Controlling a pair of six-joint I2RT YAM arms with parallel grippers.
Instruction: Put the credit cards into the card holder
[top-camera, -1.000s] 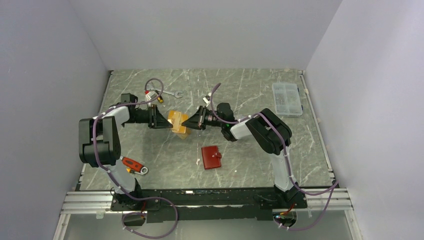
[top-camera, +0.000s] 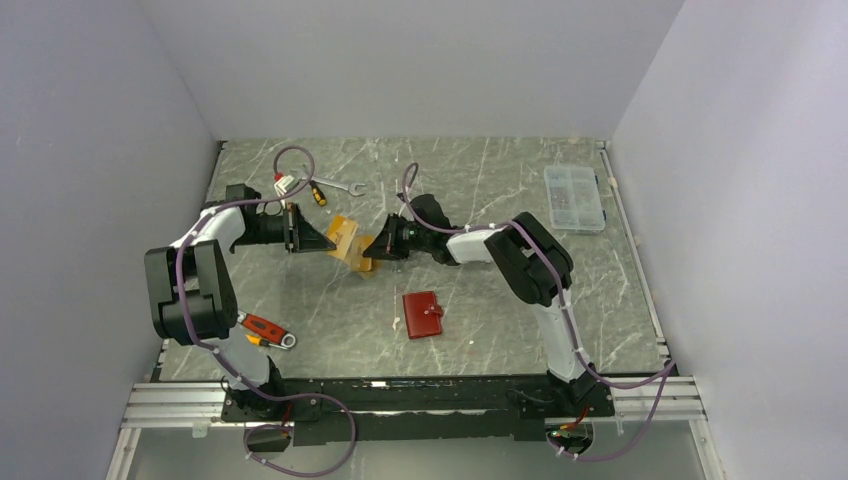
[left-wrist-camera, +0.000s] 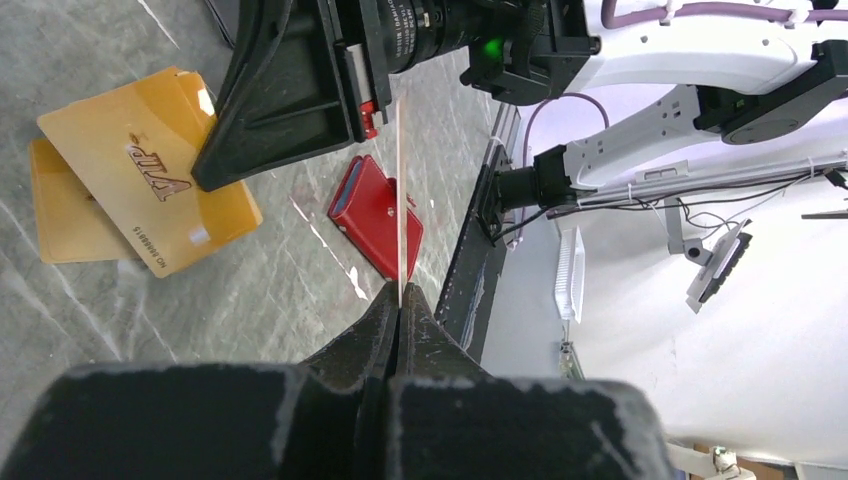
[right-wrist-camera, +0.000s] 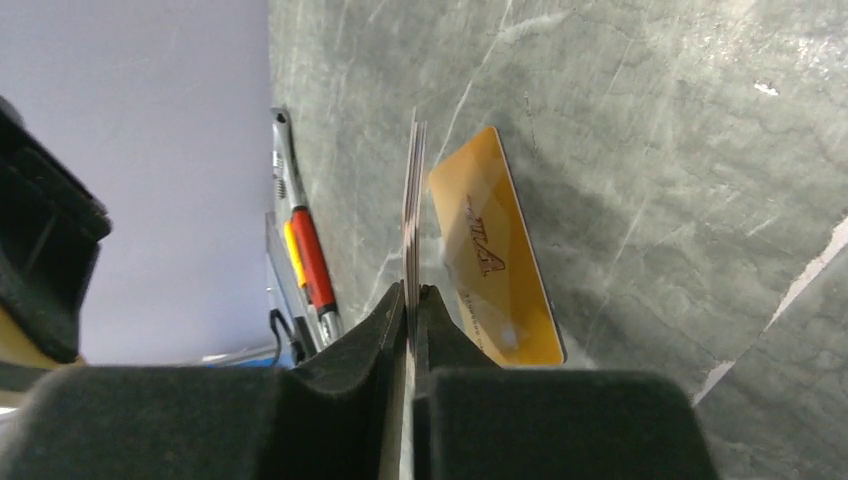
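A single yellow card, seen edge-on in the left wrist view, stands in my left gripper, which is shut on it. My right gripper is closed around a thin stack of cards. From the left wrist side, those cards look slightly fanned. Beneath them another yellow card lies flat on the table. The red card holder rests closer to the front edge, apart from both grippers. In the top view the held cards are close together and partly overlap.
A wrench and a screwdriver lie at the back left. A red-handled tool is at the front left. The clear plastic box stands at the back right. Around the holder the table is bare.
My left gripper has drawn left with its card, apart from the stack. The right gripper has shifted slightly left and its arm has turned a little. The holder has not moved.
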